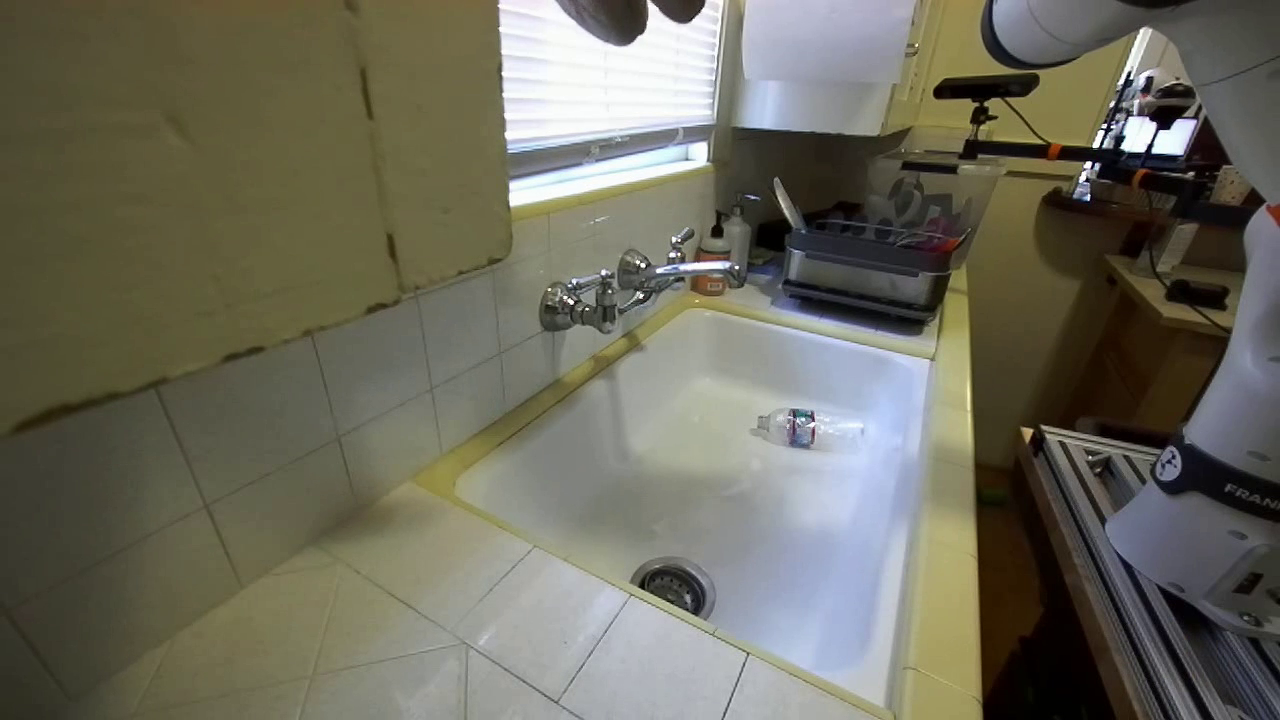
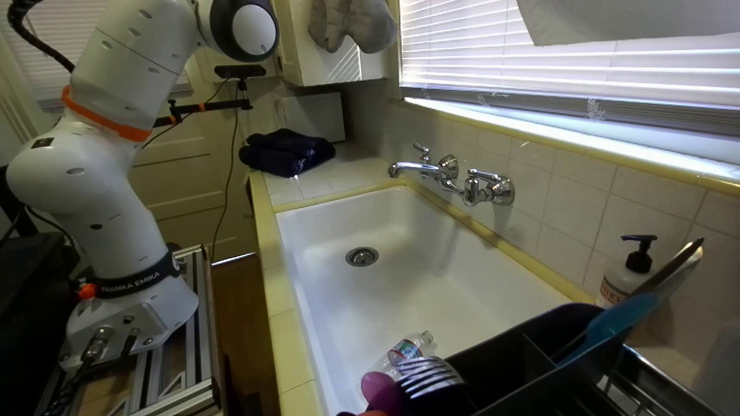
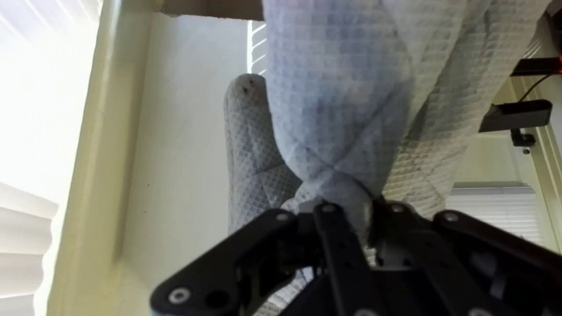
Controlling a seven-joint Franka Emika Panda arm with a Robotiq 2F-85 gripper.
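Observation:
A grey quilted cloth, by its shape an oven mitt (image 3: 337, 105), fills the middle of the wrist view. My gripper is shut on a bunched fold of it. In exterior view 2 the mitt (image 2: 351, 24) hangs high in front of the cabinet, left of the window, well above the counter. Only its lower ends, at the top edge, show in exterior view 1, where the mitt (image 1: 618, 14) is before the window blind. My gripper itself is out of both exterior views.
Below lies a white sink (image 1: 576, 480) with a clear plastic bottle (image 1: 804, 428) in it. A faucet (image 1: 678, 274) juts from the tiled wall. The dish rack (image 1: 864, 264) occupies one end; a dark folded cloth (image 2: 288, 151) rests on the opposite counter, which has bare tile beside it.

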